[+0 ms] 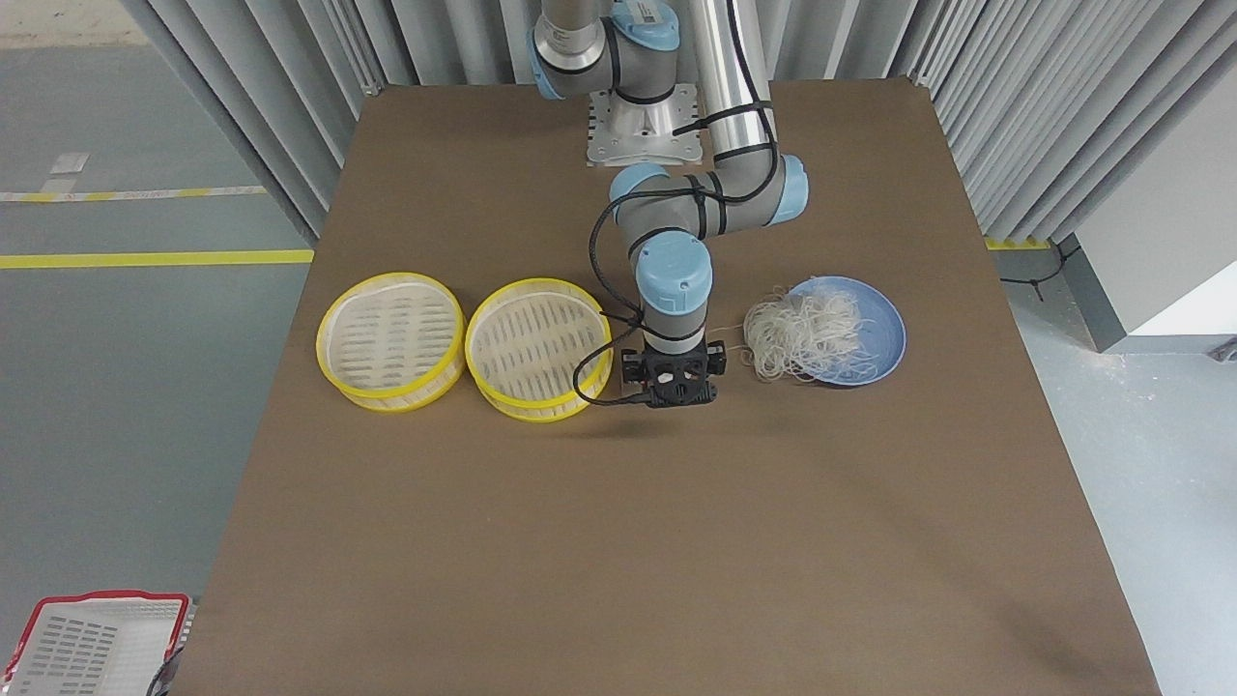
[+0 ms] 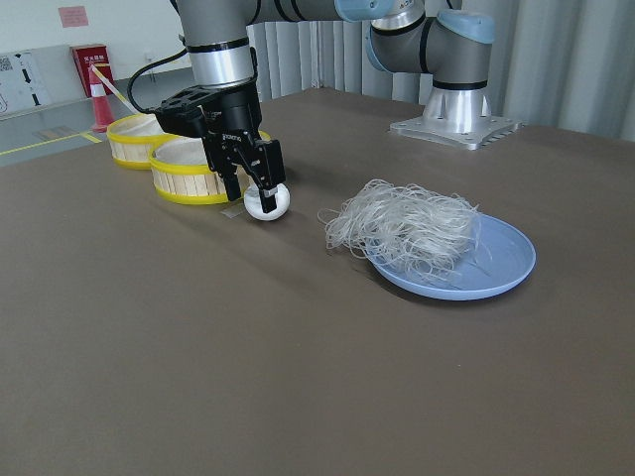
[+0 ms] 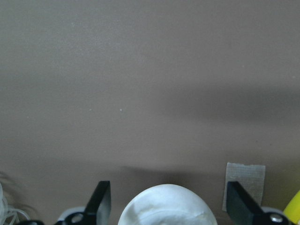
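My gripper (image 2: 251, 183) hangs low over the table beside the near yellow-rimmed basket, its fingers open and apart around a round white object (image 3: 167, 208) on the tabletop; the left view shows that object (image 2: 275, 206) at the fingertips. Whether the fingers touch it I cannot tell. In the front view the gripper body (image 1: 673, 381) hides the white object. A blue plate (image 1: 877, 336) to the right carries a tangled pile of white strands (image 1: 797, 333), some spilling over its rim.
Two round yellow-rimmed baskets (image 1: 389, 337) (image 1: 536, 338) sit side by side to the left. A small patch of tape (image 3: 245, 176) lies by the white object. The front half of the table (image 1: 661, 557) is bare, and the robot's base stands at the back.
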